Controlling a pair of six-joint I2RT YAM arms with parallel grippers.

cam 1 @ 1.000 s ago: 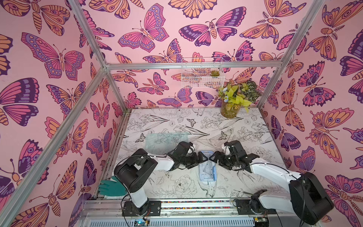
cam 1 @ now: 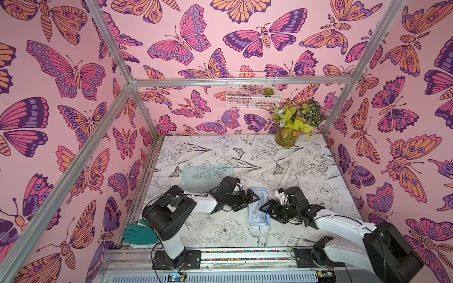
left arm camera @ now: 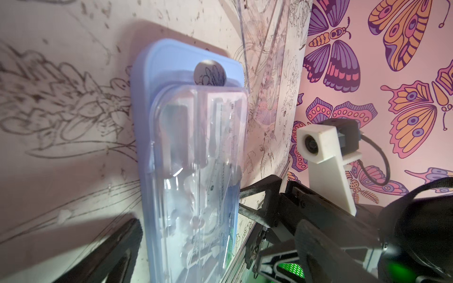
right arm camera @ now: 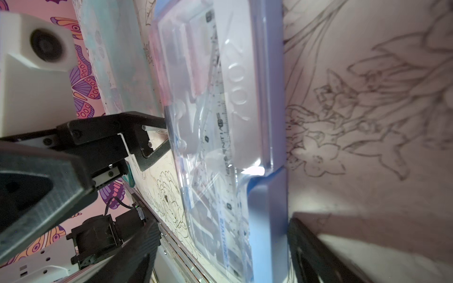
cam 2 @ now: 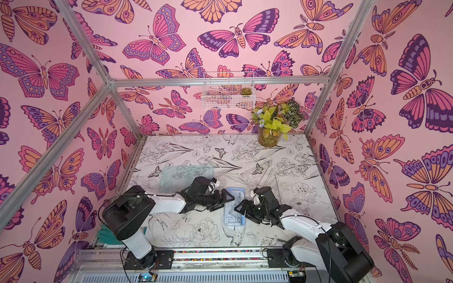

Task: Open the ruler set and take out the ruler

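Observation:
The ruler set, a light blue case (cam 1: 258, 218) with a clear plastic front, stands between my two grippers on the table. In the right wrist view a clear ruler (right arm camera: 220, 127) with black marks shows through the plastic cover (right arm camera: 238, 94). At the case's left side, my left gripper (cam 1: 249, 200) is open. My right gripper (cam 1: 272, 212) is open at the right side, its fingertips reaching over the case's edge in the top left view. In the left wrist view, the right gripper's tips meet the case's right edge. Whether either gripper touches the case firmly, I cannot tell.
Behind the left arm lies a pale teal sheet (cam 1: 207, 173). A potted plant (cam 1: 288, 136) stands at the back right, and a green glove (cam 1: 140, 233) lies at the front left. The table's back half is mostly clear.
My right gripper has moved slightly toward the front. The left gripper and the case look almost unmoved.

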